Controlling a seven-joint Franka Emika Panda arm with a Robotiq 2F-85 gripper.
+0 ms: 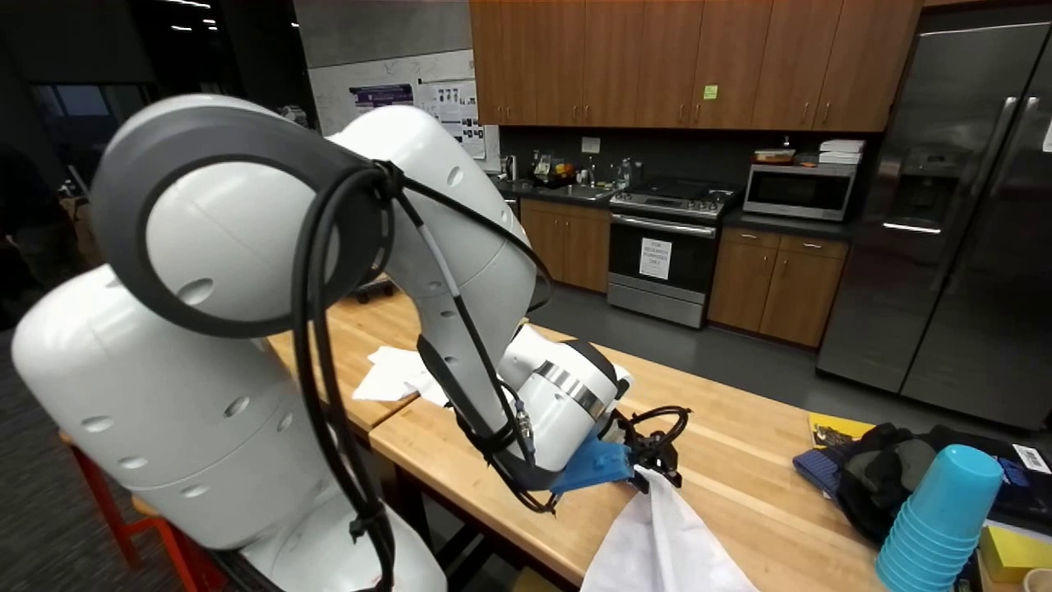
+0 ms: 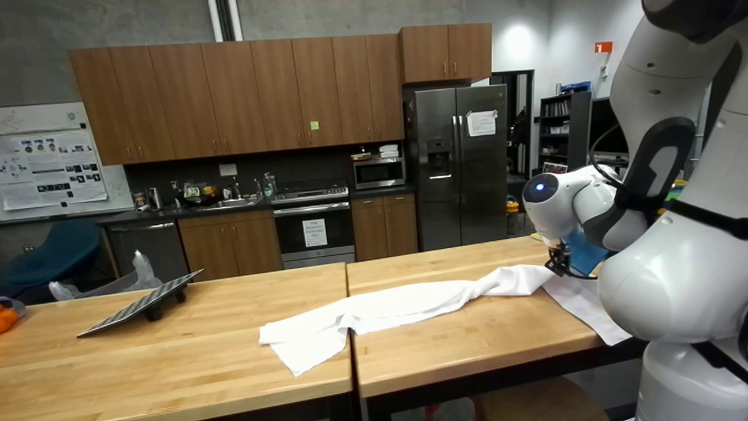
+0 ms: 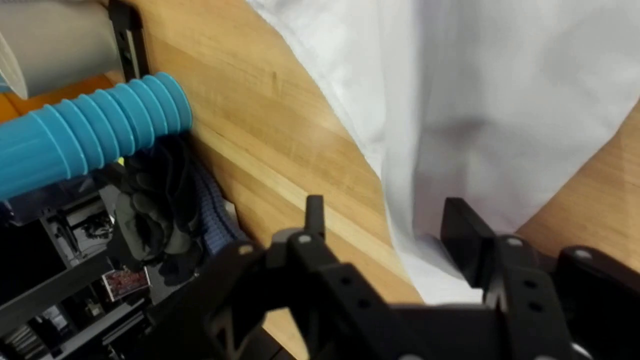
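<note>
A long white cloth (image 2: 414, 305) lies bunched across the wooden tables, one end spread flat on the left and the other draping near the table edge below the arm. My gripper is over the cloth, its two black fingers (image 3: 468, 240) well apart. In the wrist view, a raised fold of the cloth (image 3: 399, 150) runs down to the inner side of the right finger; the left finger stands clear of it. Seen in exterior view 1, the cloth (image 1: 661, 543) rises to a peak at the gripper (image 1: 658, 472). Whether a finger still touches it, I cannot tell.
A stack of blue cups (image 1: 937, 523) and a dark pile of gloves and knitwear (image 1: 873, 469) occupy the table's far right. A tilted dark panel (image 2: 144, 303) stands on the left table. Bare wood (image 1: 749, 434) lies between gripper and pile.
</note>
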